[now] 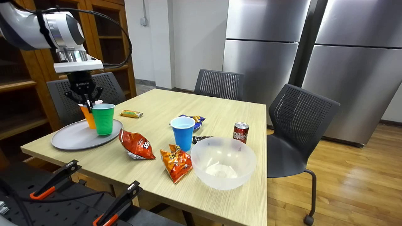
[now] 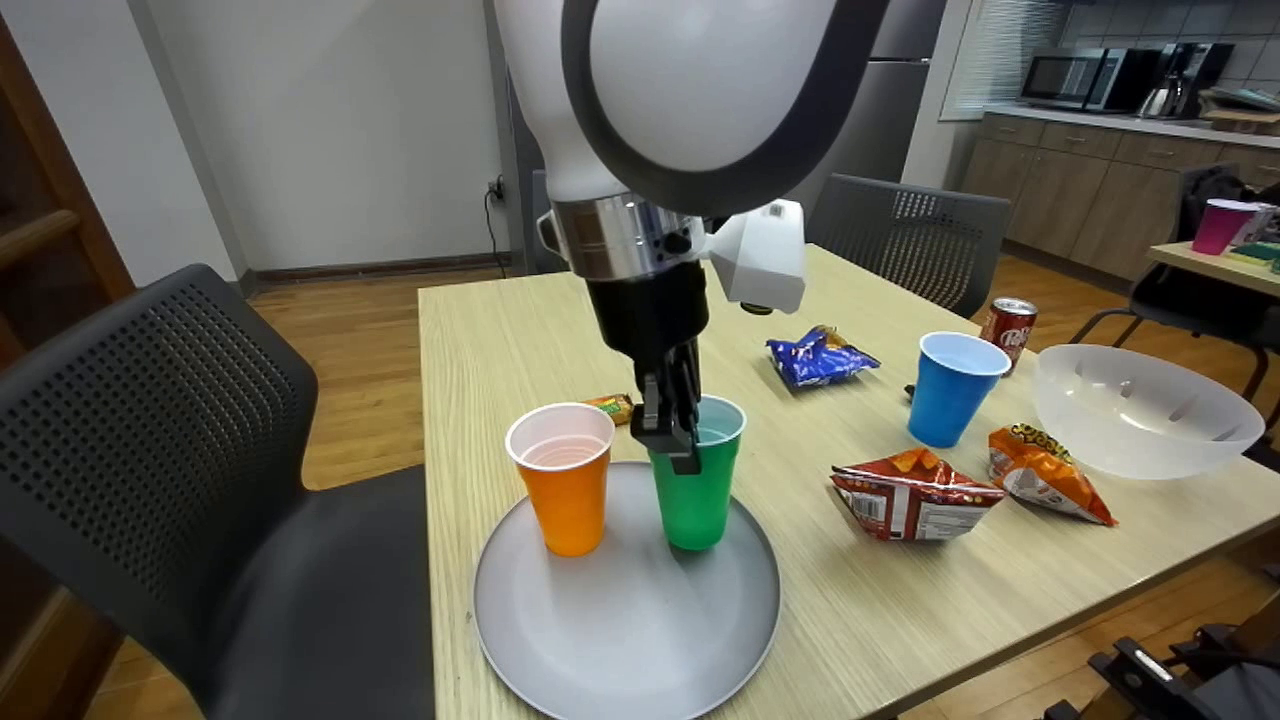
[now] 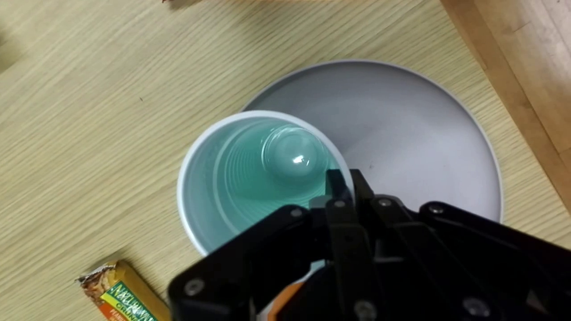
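My gripper is shut on the rim of a green cup point(image 2: 698, 498), one finger inside the cup and one outside. The cup point(image 1: 103, 121) is nearly upright, over or on the grey plate point(image 2: 612, 660); whether its base touches the plate I cannot tell. An orange cup point(image 2: 569, 498) stands on the same plate, close beside the green one. From above, the green cup's inside point(image 3: 241, 176) looks empty, and much of the orange cup is hidden under my gripper.
A granola bar point(image 1: 131, 113) lies behind the plate. To its right are a red chip bag point(image 1: 137, 146), an orange chip bag point(image 1: 176, 164), a blue cup point(image 1: 183, 135), a blue packet point(image 2: 822, 358), a clear bowl point(image 1: 223, 180) and a soda can point(image 1: 241, 132). The plate's front part is bare.
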